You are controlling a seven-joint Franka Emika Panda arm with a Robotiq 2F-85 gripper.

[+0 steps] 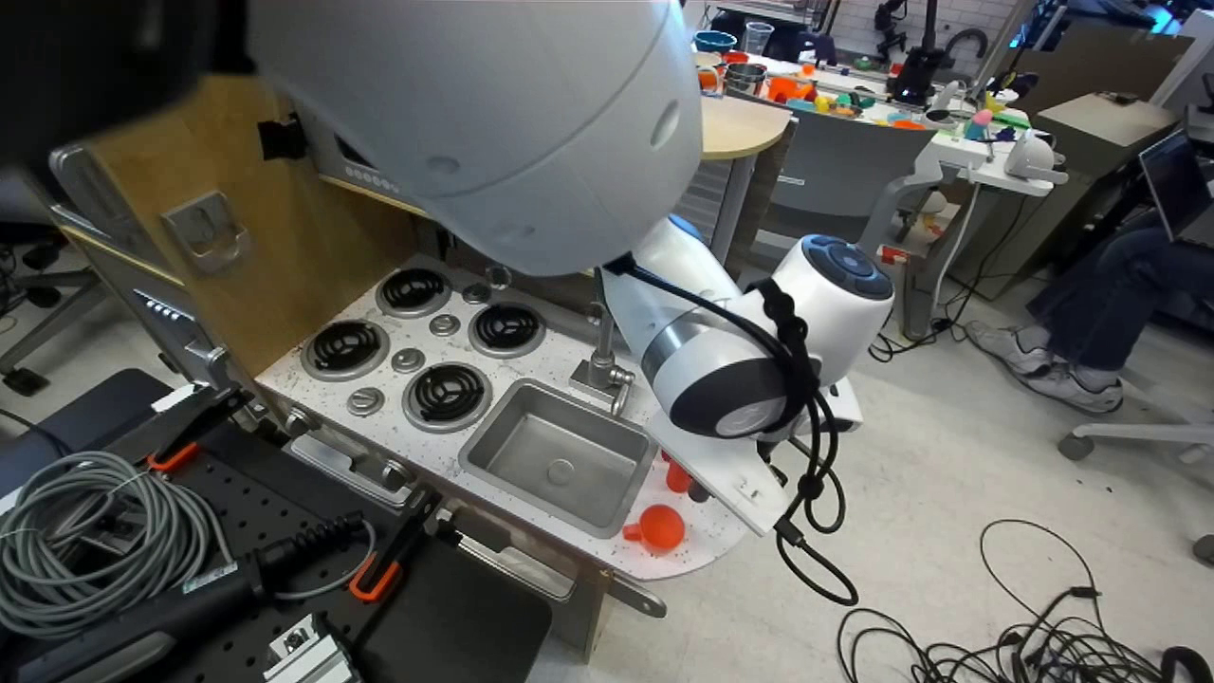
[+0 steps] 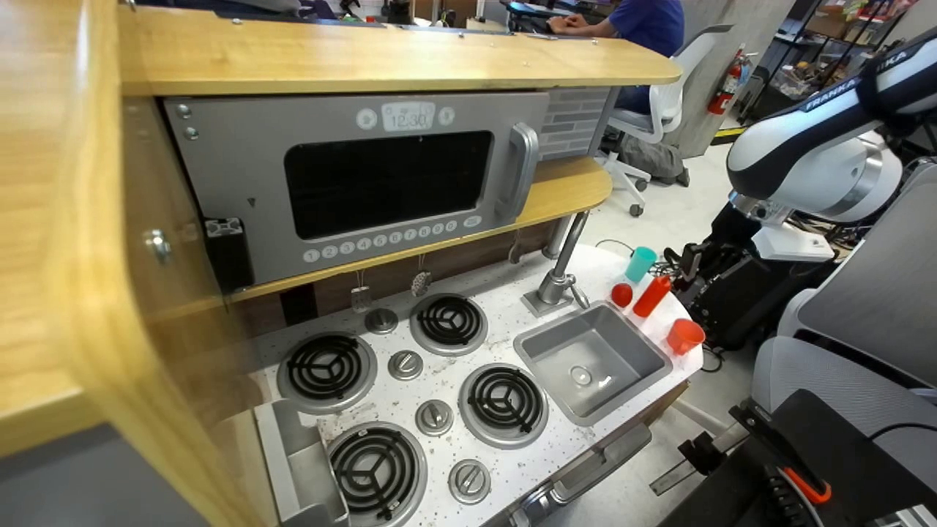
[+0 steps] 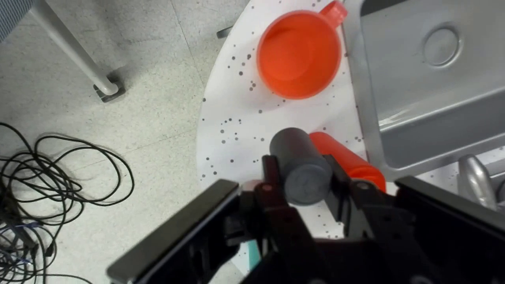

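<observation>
In the wrist view, a dark grey cylinder (image 3: 308, 182) sits between the fingers of my gripper, which is shut on it. The cylinder appears to be above the white speckled counter (image 3: 227, 146); its exact height is hard to judge. A red bottle (image 3: 348, 158) shows just right of it, and an orange cup (image 3: 298, 54) stands farther up in that view. From the second exterior side, my gripper (image 2: 694, 263) is a dark shape beyond the counter's right end, and the cylinder cannot be made out there.
A metal sink (image 2: 593, 360) with a faucet (image 2: 562, 268) lies beside the bottle. A teal cup (image 2: 641, 263) and a red ball-like item (image 2: 621, 294) stand near the bottle (image 2: 651, 297). Stove burners (image 2: 502, 400) fill the other end, under an oven (image 2: 369, 180). Beyond the counter's rounded edge is open floor.
</observation>
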